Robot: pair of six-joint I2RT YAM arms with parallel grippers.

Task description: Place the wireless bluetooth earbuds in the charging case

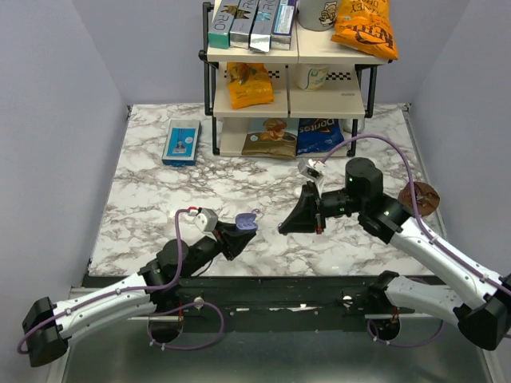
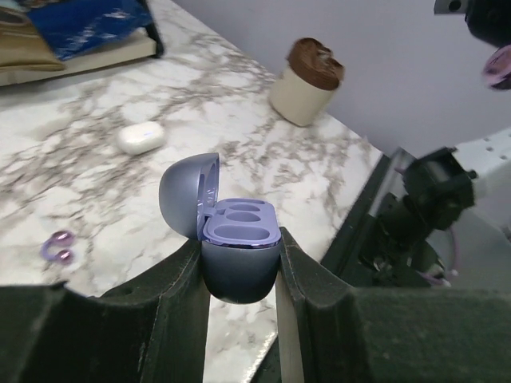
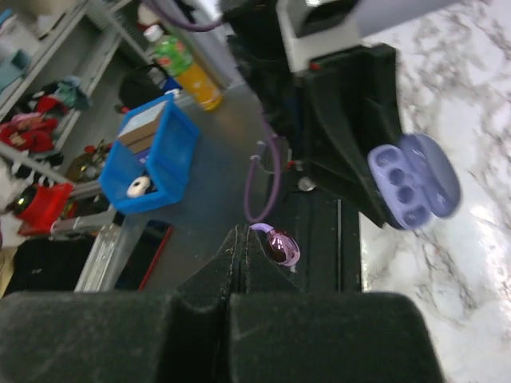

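Observation:
My left gripper (image 1: 235,237) is shut on the base of the purple charging case (image 2: 239,231). The case's lid is raised, and its hollows look empty in the left wrist view. To the right, apart from the case, my right gripper is shut with a shiny purple earbud (image 3: 281,246) at its fingertips. That earbud shows blurred at the upper right edge of the left wrist view. Another purple earbud (image 2: 58,247), two rounded ends joined by a curved band, lies on the marble table near the case.
A shelf (image 1: 335,104) with snacks and boxes stands at the back. On the table are a blue box (image 1: 181,142), a small white object (image 2: 142,137) and a brown-lidded jar (image 2: 307,84). Bare marble surrounds the loose earbud.

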